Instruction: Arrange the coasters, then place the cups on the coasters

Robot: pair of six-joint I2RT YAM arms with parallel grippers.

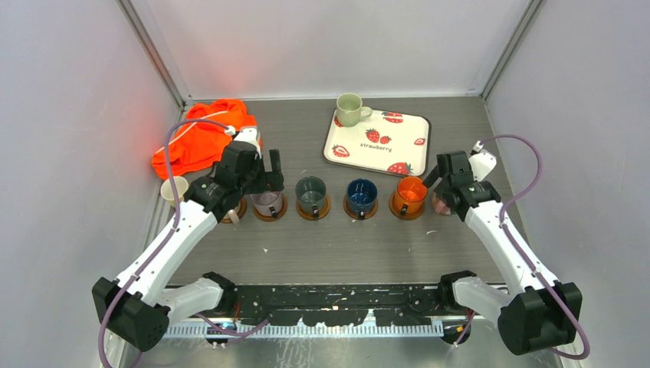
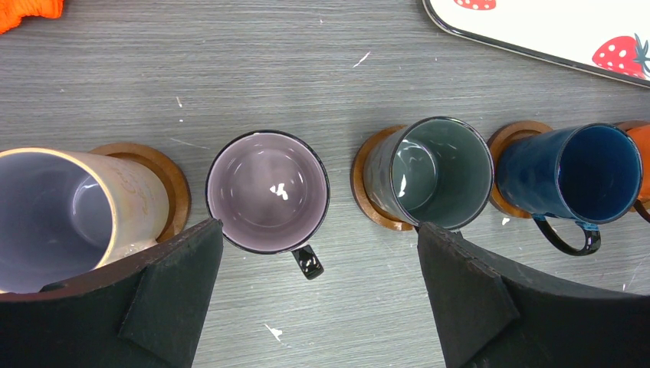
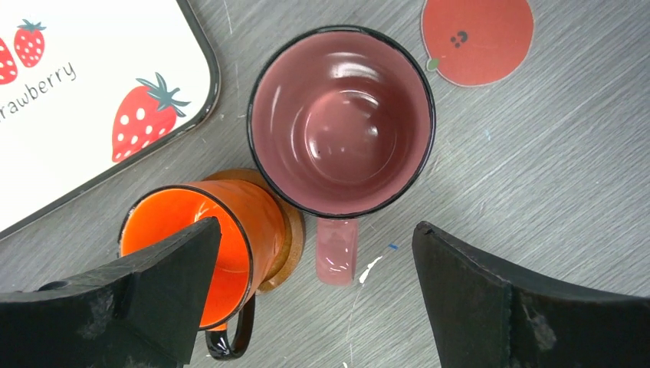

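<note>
A pink cup [image 3: 341, 126] with a dark rim stands upright on the bare table, close beside the orange cup [image 3: 264, 222]. Between them a wooden coaster [image 3: 292, 244] shows from under the orange cup. To the pink cup's upper right, apart from it, lies a flat red coaster [image 3: 479, 38]. My right gripper is open above the pink cup, nothing between its fingers. The left gripper, also open and empty, hangs over the lilac cup [image 2: 268, 195]. In the top view the right arm mostly hides the pink cup.
The dark green cup [image 1: 311, 196] and blue cup [image 1: 361, 196] stand on wooden coasters in a row. Behind them a strawberry tray [image 1: 368, 153] bears a light green cup [image 1: 349, 109]. An orange cloth [image 1: 201, 138] and a cream cup [image 1: 175, 189] lie left. The front table strip is clear.
</note>
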